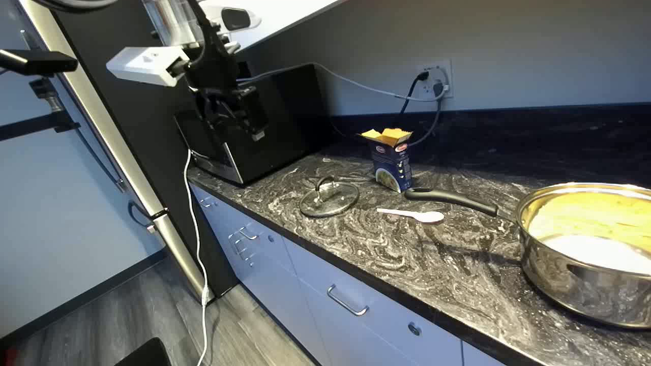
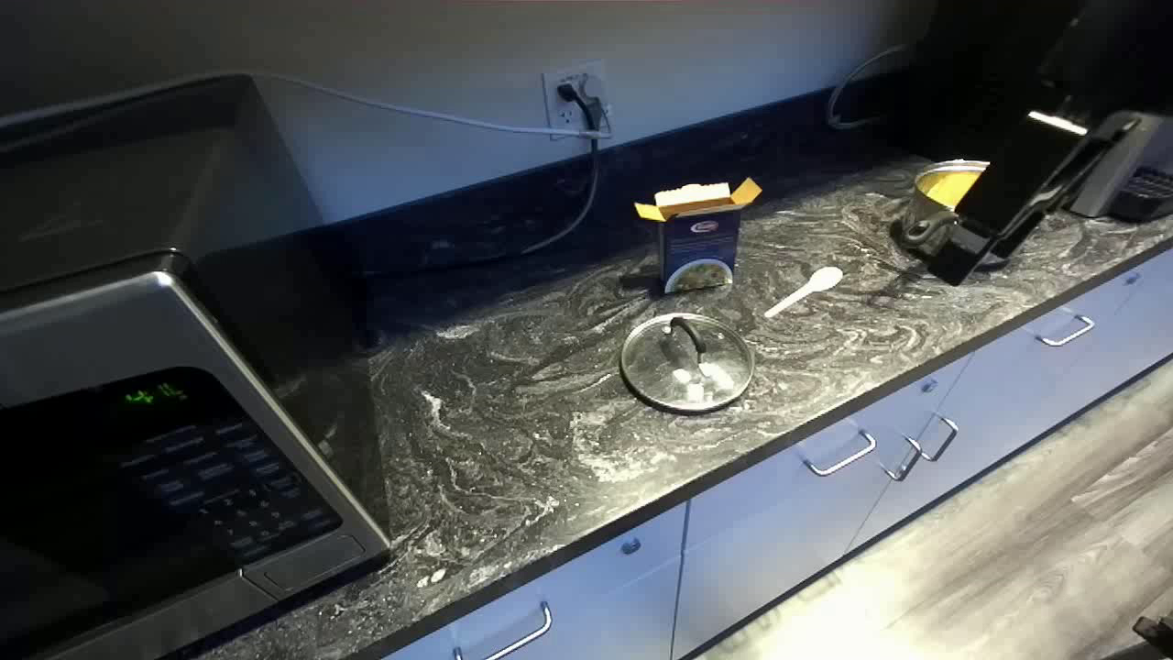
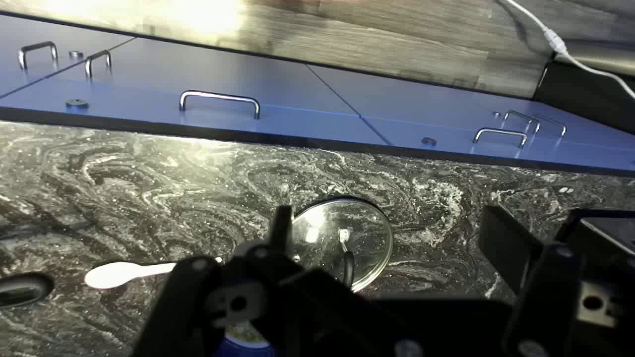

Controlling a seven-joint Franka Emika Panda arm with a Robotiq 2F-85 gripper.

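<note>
My gripper is open, its two black fingers spread wide with nothing between them. In exterior view 1 the gripper (image 1: pixel 247 122) hangs high above the counter, in front of the microwave. A round glass lid (image 2: pixel 657 368) with a dark arched handle lies flat on the counter, well below the fingers. A white spoon (image 2: pixel 805 291) rests to the lid's right in exterior view 2. Behind them stands a blue pasta box (image 2: pixel 700 251) with its top flaps open. A steel pan (image 1: pixel 570 268) at the right holds something yellow and something white.
A black microwave (image 2: pixel 198 473) occupies the counter's left end. Cables run from the wall outlet (image 1: pixel 435 82) behind the box. The pan's black handle (image 1: pixel 454 198) reaches toward the box. Bare countertop (image 2: pixel 495 429) lies between microwave and lid.
</note>
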